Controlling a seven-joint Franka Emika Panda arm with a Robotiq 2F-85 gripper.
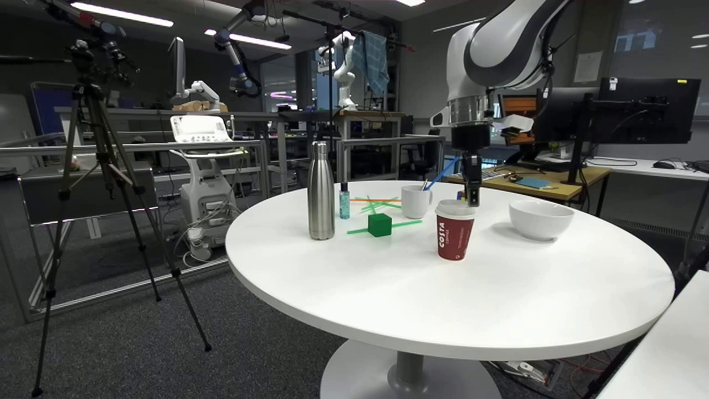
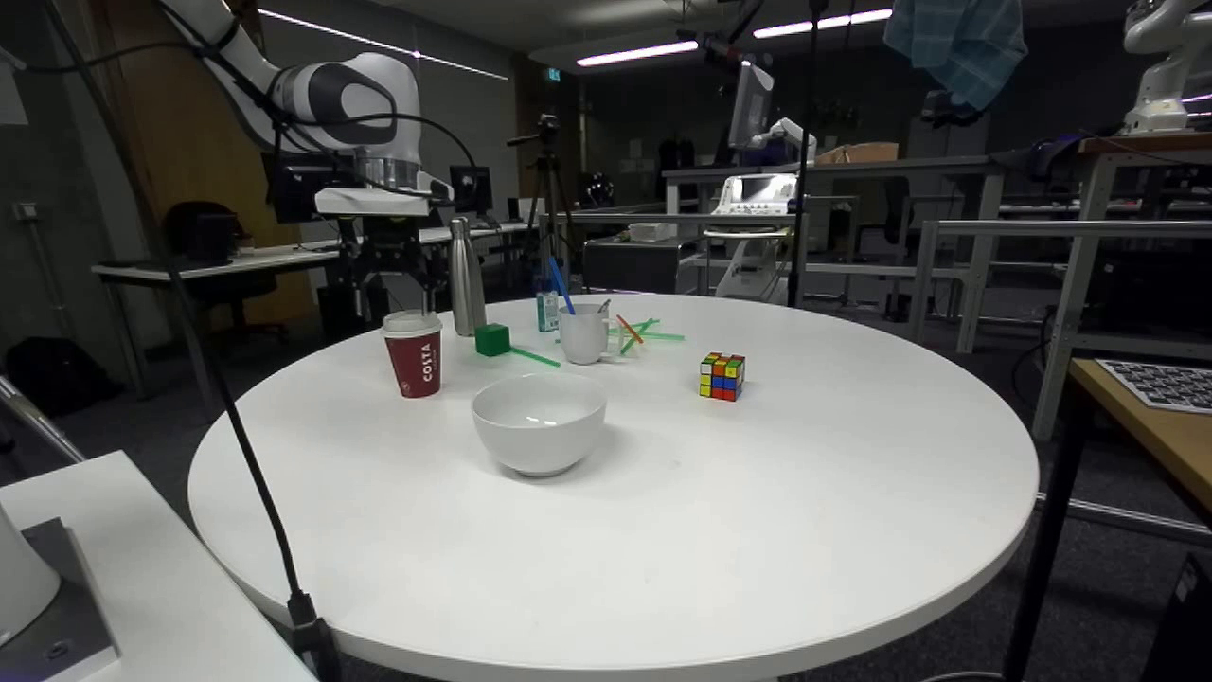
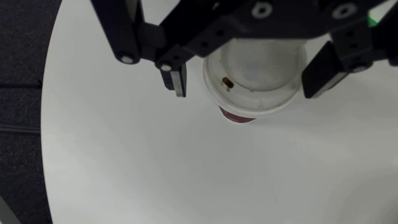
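Observation:
Upright on the white table is a red Costa paper cup with a whitish lid. My gripper hangs just above that cup, pointing down and open. From the wrist view, the lid lies between the two spread fingers, closer to the right one, with table showing on the left side. Nothing is held. The gripper's own body hides the far part of the lid in that view.
Around the cup stand a white bowl, a steel bottle, a green cube, a mug with a blue stick, a small blue bottle and a puzzle cube. Thin coloured sticks lie near the mug. The table's near side is clear.

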